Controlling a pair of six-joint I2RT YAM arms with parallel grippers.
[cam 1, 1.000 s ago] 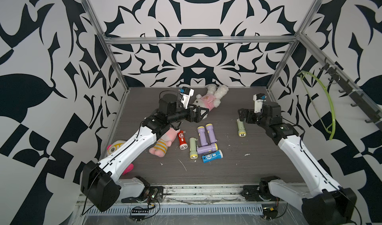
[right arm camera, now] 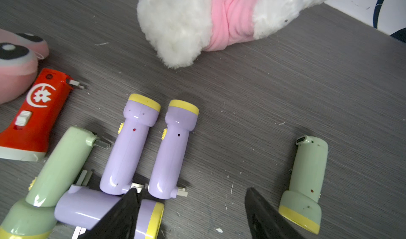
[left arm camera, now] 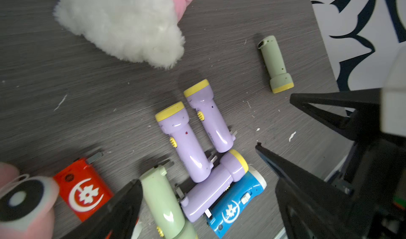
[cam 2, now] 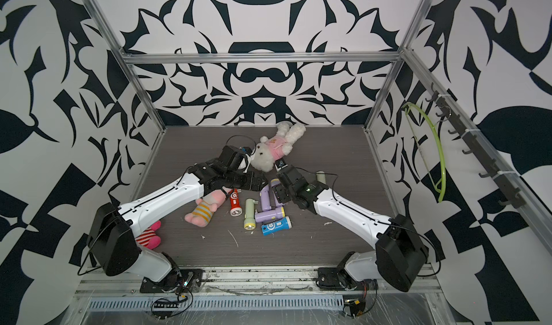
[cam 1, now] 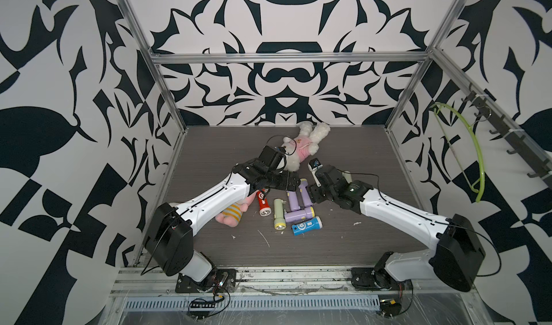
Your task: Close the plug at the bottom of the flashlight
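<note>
Two purple flashlights with yellow rims lie side by side: the left one [right arm camera: 131,150] and the right one [right arm camera: 171,154]. A metal plug sticks out sideways at the bottom of each. A third purple flashlight [left arm camera: 211,190] lies crosswise below them, its plug out too. My left gripper [cam 1: 295,181] hangs over the purple pair, its fingers apart. From the right, my right gripper [cam 1: 313,195] hovers beside the pair; its fingers [left arm camera: 275,158] stand apart, with nothing between them. On the separate green flashlight [right arm camera: 308,175] at right, no metal prong shows.
A green flashlight [left arm camera: 162,196], a red flashlight [right arm camera: 40,108] and a blue flashlight [left arm camera: 239,203] lie close around the purple ones. Behind is a white plush toy [right arm camera: 181,23]; a pink plush toy [cam 2: 204,207] lies left. Both grippers nearly meet. The table's right side is mostly free.
My right gripper has swung left and forward from above the separate green flashlight to the purple pair. The left arm has lowered and reached right. The flashlights have not moved.
</note>
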